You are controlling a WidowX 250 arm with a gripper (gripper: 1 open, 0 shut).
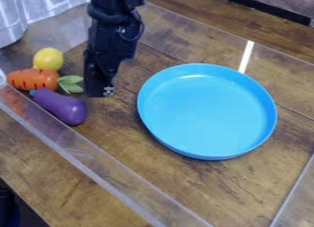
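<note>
The black gripper (103,84) hangs low over the wooden counter, just right of a green leafy piece (72,84) and left of a large blue plate (207,111). It looks shut, though its fingertips are small and dark. Left of it lie a purple eggplant (59,106), an orange carrot (31,79) and a yellow round fruit or lemon (48,59).
A clear plastic edge runs diagonally along the lower left of the counter. A white-and-grey patterned cloth hangs at the top left. Bare wood is free below the plate and toward the back.
</note>
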